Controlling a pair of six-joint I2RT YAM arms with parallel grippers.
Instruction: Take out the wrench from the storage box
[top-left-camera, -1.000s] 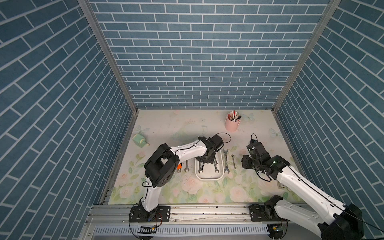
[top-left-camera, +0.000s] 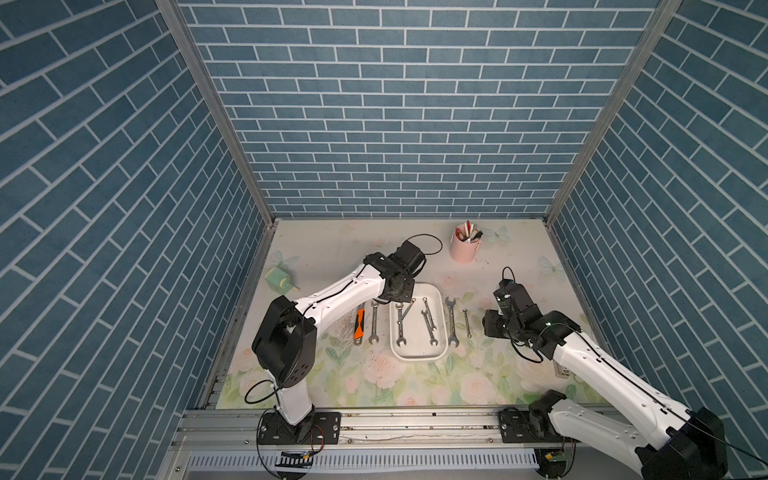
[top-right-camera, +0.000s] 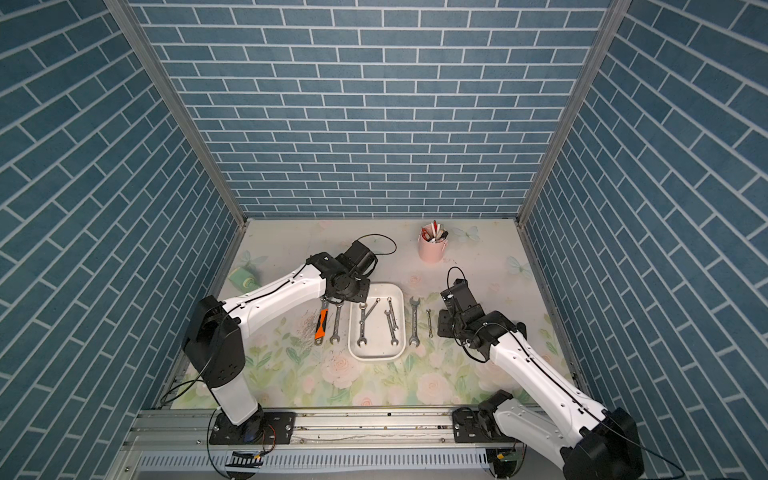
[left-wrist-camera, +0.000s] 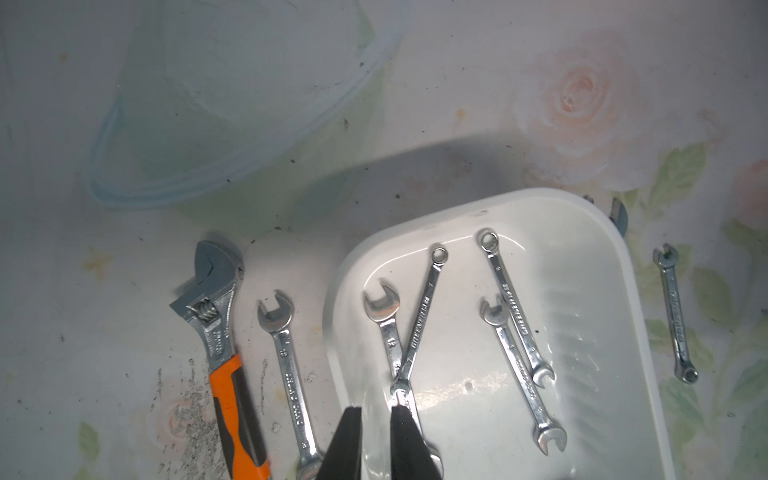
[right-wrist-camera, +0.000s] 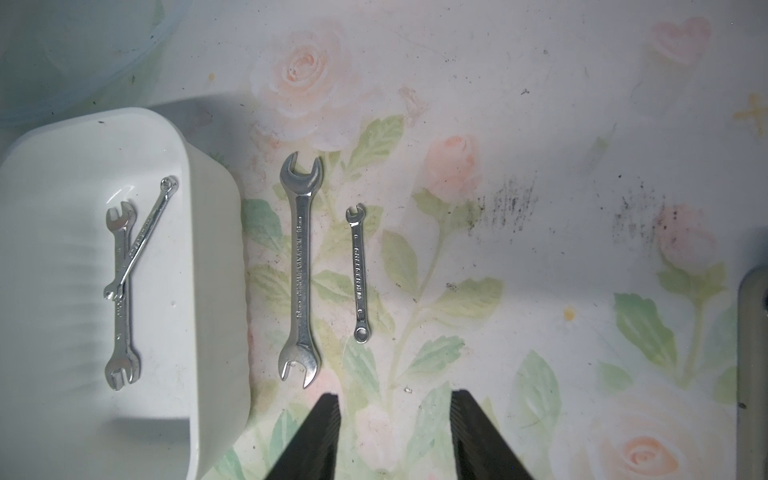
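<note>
The white storage box (left-wrist-camera: 640, 320) lies mid-table with several wrenches inside. At its left a ring-ended wrench (left-wrist-camera: 420, 320) lies across an open-ended wrench (left-wrist-camera: 382, 308). Two more, a small wrench (left-wrist-camera: 512, 304) and another small wrench (left-wrist-camera: 524, 392), lie touching towards the right side. Over the box's left part hangs my left gripper, its fingers a little apart, nothing seen between them. My right gripper stands open and empty over the table, right of the box.
Outside the box, an orange-handled adjustable wrench (left-wrist-camera: 236, 416) and a wrench (left-wrist-camera: 289, 376) lie left; a large wrench (right-wrist-camera: 300, 264) and a small wrench (right-wrist-camera: 358, 272) lie right. A pink pen cup (top-left-camera: 464, 245) stands behind. The front of the table is clear.
My left arm has moved back and to the left, uncovering more of the box and the orange-handled wrench. The right arm stays where it was.
</note>
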